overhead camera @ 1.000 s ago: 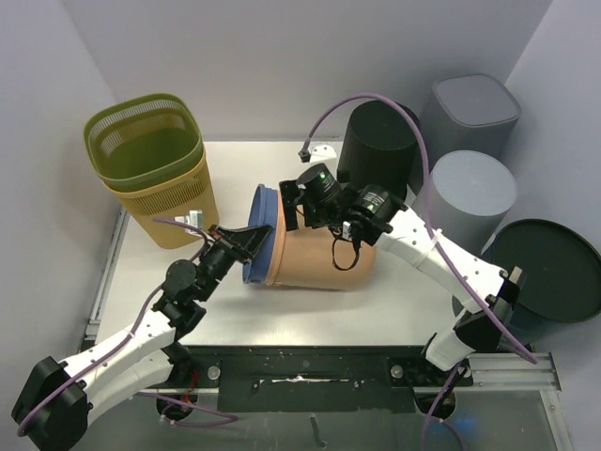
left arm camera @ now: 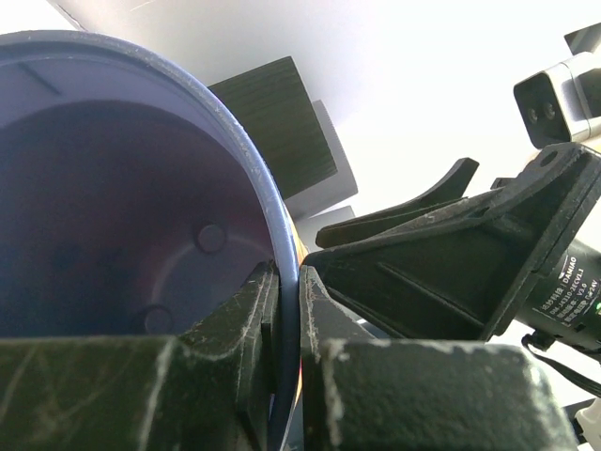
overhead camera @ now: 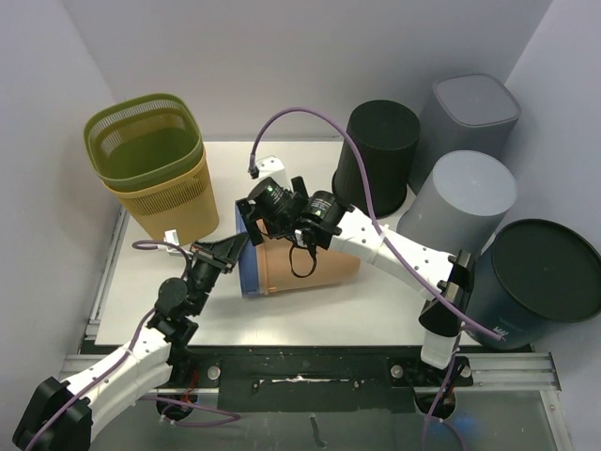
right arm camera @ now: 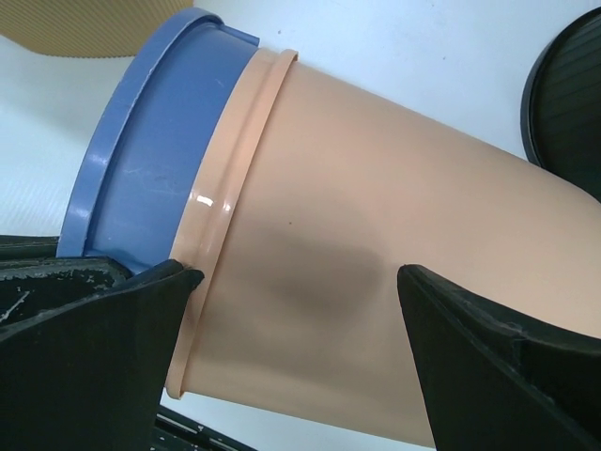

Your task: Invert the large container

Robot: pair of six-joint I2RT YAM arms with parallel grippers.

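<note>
A large peach container (overhead camera: 315,268) lies on its side on the white table, a blue bin nested in its open end (overhead camera: 247,272) and sticking out to the left. My left gripper is shut on the blue bin's rim, and the bin's dark inside (left arm camera: 131,207) shows in the left wrist view. My right gripper stands open over the container near the rim, fingers spread across the peach wall and band. In the top view its tips are partly hidden by the arm's own housing.
Stacked green and yellow baskets (overhead camera: 160,188) stand at the back left. A black bin (overhead camera: 376,141), grey bins (overhead camera: 458,197) and a dark lidded bin (overhead camera: 535,282) line the back and right. Bare table lies in front.
The container, my left gripper on the blue bin's rim and my right gripper above the container have all moved left and slightly toward the front over the last second.
</note>
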